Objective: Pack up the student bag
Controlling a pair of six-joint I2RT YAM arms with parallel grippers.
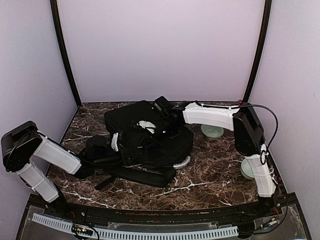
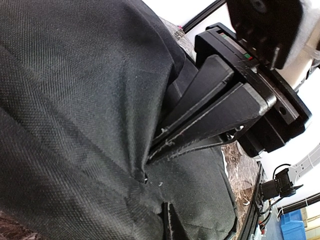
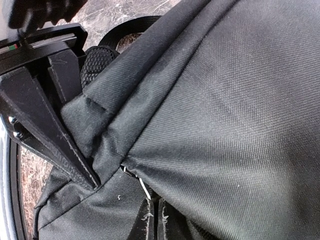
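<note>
A black bag lies on the marbled table in the top view, its cloth filling much of both wrist views. My left gripper is shut on the bag's fabric near its left side. In the left wrist view, its dark fingers press into the cloth. My right gripper is shut, its tips down at a seam of the bag. A thin white strand runs from the seam towards those tips; whether it lies between them, I cannot tell. The bag's opening and contents are hidden.
A pale green bowl stands right of the bag, and another pale round dish sits partly behind the right arm. A black strap lies in front of the bag. Bare table shows at the front right.
</note>
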